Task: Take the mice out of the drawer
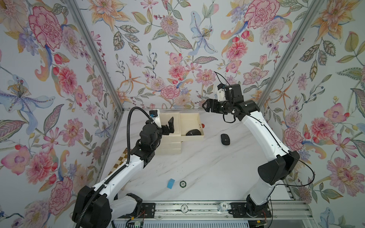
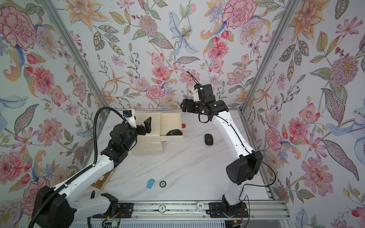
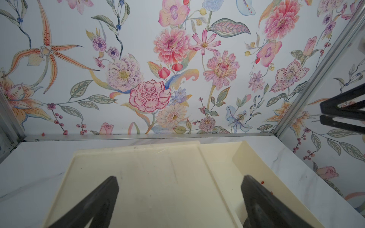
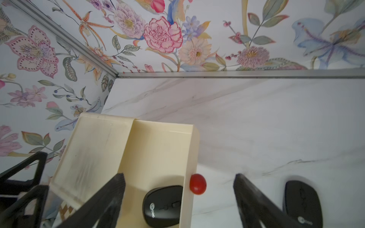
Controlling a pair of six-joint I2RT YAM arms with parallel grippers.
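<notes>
The cream drawer (image 4: 157, 146) stands pulled out of the cream cabinet (image 3: 140, 178). Inside its front part lies a black mouse (image 4: 163, 206), close to the wall with the red knob (image 4: 198, 184). A second black mouse (image 1: 225, 139) rests on the table to the right of the drawer; the right wrist view catches this mouse (image 4: 302, 203) at its lower right. Above the drawer and to its right hangs my right gripper, fingers apart and empty. My left gripper is over the cabinet top, likewise open with nothing between its fingers.
A blue piece (image 1: 170, 183) and a round dark disc (image 1: 182, 184) lie near the table's front. At the left edge is a brown checkered board (image 2: 101, 180), partly behind the left arm. Marble table (image 1: 243, 171) on the right is mostly clear.
</notes>
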